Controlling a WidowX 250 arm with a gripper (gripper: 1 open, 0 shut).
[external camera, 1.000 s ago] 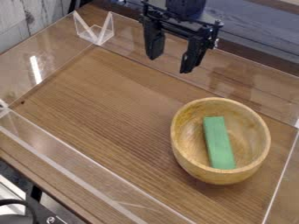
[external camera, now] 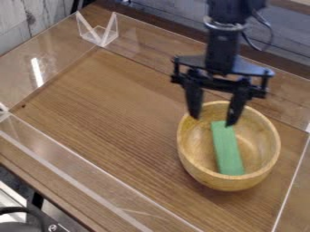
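My gripper [external camera: 222,98] hangs blurred in the upper right, over the back part of a yellow bowl [external camera: 197,166], its two dark fingers spread apart at either side. A green block [external camera: 226,149] lies lengthwise inside the bowl. I see nothing held between the fingers, though motion blur hides detail.
The wooden surface [external camera: 97,136] is clear to the left and in front of the bowl. A clear plastic corner piece stands at the back left. Dark cabling shows at the lower left edge.
My gripper has come forward from the back toward the bowl and moved a little to the right. The bowl and green block have not moved.
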